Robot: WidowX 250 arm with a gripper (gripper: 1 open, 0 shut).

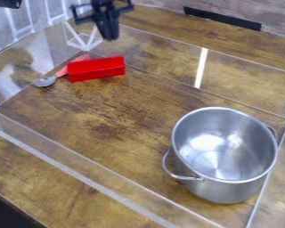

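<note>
My gripper (pixel 107 28) is high at the top of the view, above and behind a red block (pixel 95 68). It looks shut, with nothing visible between its fingers, and is partly cut off by the top edge. The red block lies on the wooden table at the upper left. A spoon (pixel 46 81) with a light bowl and a reddish handle lies at the block's left, partly hidden behind it.
A large steel pot (pixel 216 183) with side handles stands at the lower right. The middle and lower left of the wooden table (pixel 109 134) are clear. Clear strips and pale tape run across the surface.
</note>
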